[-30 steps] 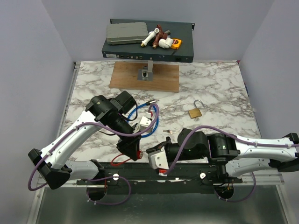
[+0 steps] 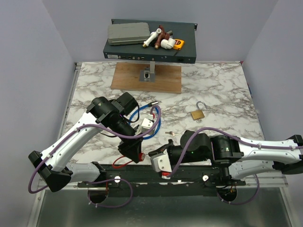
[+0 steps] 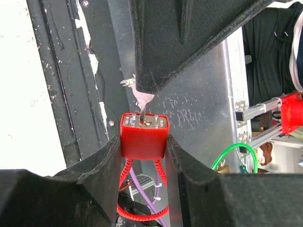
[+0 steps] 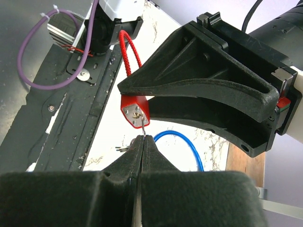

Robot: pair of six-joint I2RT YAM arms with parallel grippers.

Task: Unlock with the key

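Observation:
My left gripper is shut on a red padlock, whose red shackle loops down behind it with both legs meeting the body. A thin metal key sticks out from the fingertips of my right gripper, which is shut on it. The key's tip meets the padlock's metal face beside or at the keyhole; how deep it sits cannot be told. From the left wrist side, the key's bow shows under the right fingers. In the top view the padlock lies between both grippers, near the front edge.
Some small loose keys and a brass padlock rest on the marble-patterned table. Behind the left arm curls a blue cable lock. A wooden board lies at the back. Table space at right is clear.
The right gripper looks shifted very slightly near the padlock. Otherwise both arms and the table's objects stand as before.

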